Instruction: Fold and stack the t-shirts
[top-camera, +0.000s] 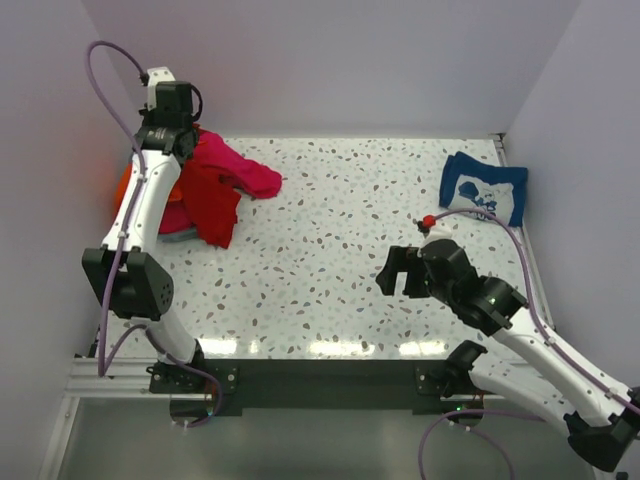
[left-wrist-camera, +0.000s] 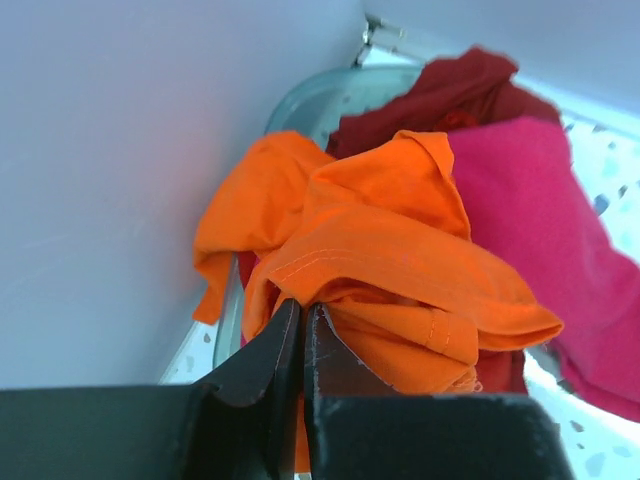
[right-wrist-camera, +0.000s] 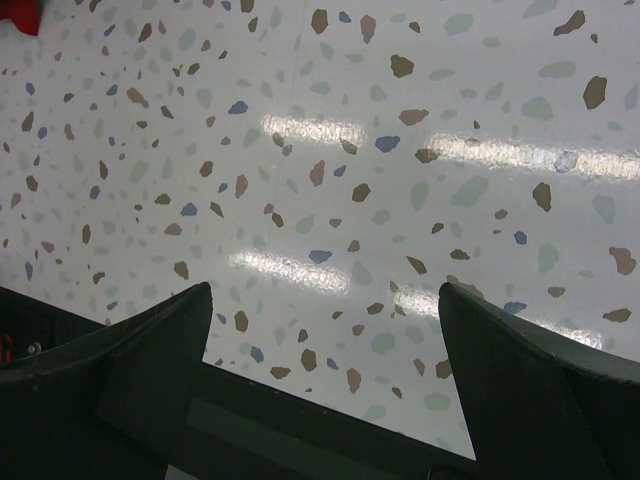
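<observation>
An orange t shirt (left-wrist-camera: 380, 250) bunches up at the fingertips of my left gripper, which is shut with the cloth gathered at its tips. Beneath and beside it lie a pink shirt (left-wrist-camera: 540, 190) and a dark red shirt (left-wrist-camera: 435, 100), heaped in a pale bin. From above, a red shirt (top-camera: 212, 205) spills over the front of this pile. A folded blue shirt with a white print (top-camera: 484, 188) lies flat at the back right. Over bare table, my right gripper stands open with nothing between its fingers.
The pale green bin (left-wrist-camera: 310, 105) sits close against the left wall (left-wrist-camera: 130, 200). Speckled table (top-camera: 320, 240) is clear from the pile to the folded shirt. A dark front edge (top-camera: 330, 380) borders it.
</observation>
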